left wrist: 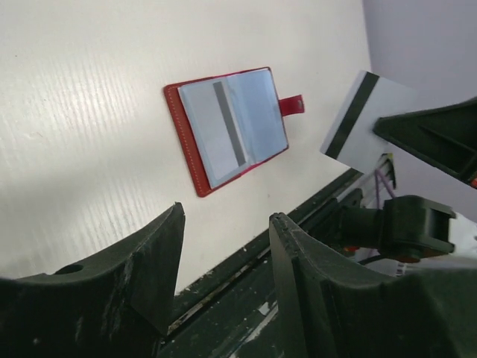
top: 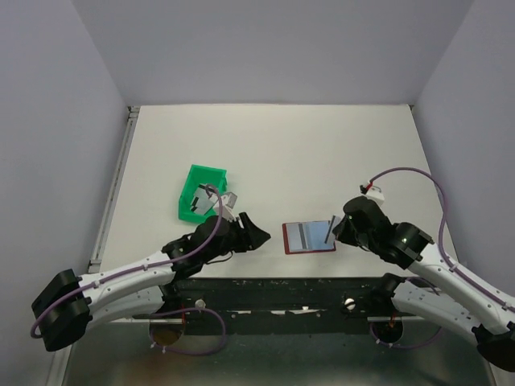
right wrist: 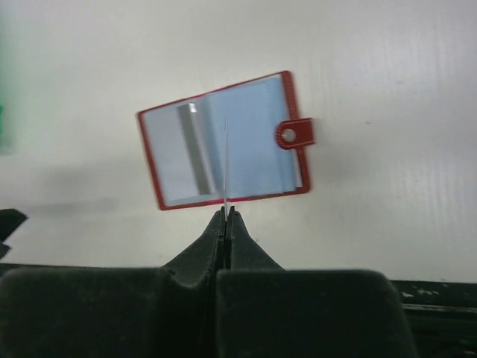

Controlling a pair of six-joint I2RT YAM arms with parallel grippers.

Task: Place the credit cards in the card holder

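A thin white card with a black stripe (left wrist: 359,118) is pinched at one edge by my right gripper, which is shut on it. Seen edge-on in the right wrist view, the card (right wrist: 226,160) stands roughly upright over the open card holder (right wrist: 261,160); I cannot tell whether its lower edge touches. This holder is red-rimmed with a strap; a dark-striped card appears under its left sleeve (left wrist: 205,127), while pale blue sleeves fill the right half. My left gripper is open and empty, left of the holder in the top view.
A green box (top: 191,177) with striped cards (top: 203,200) inside stands behind my left gripper. The white table (top: 282,153) is clear at the back. Its dark front edge (top: 273,289) runs just in front of the holder.
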